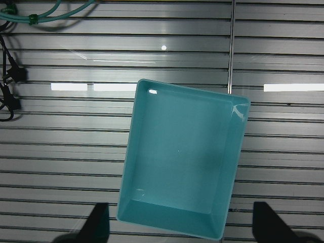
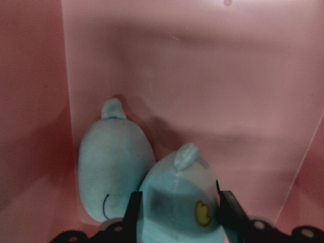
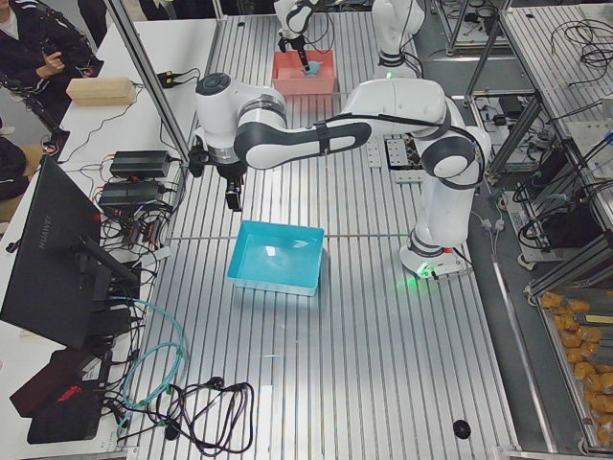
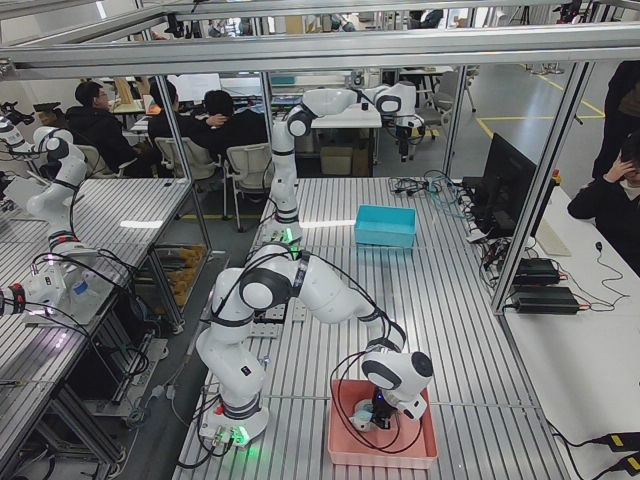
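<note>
In the right wrist view my right gripper is low inside the pink bin (image 4: 384, 450), its fingers on either side of a light-blue plush toy (image 2: 172, 202) with a yellow patch. A second light-blue plush (image 2: 111, 162) lies beside it in the bin. My left gripper hangs open and empty above the ribbed table, near an empty turquoise bin (image 1: 182, 152), which also shows in the camera left view (image 3: 276, 254).
A monitor (image 3: 53, 249), power boxes and coiled cables (image 3: 211, 417) line one side of the table. Bare ribbed surface surrounds the turquoise bin.
</note>
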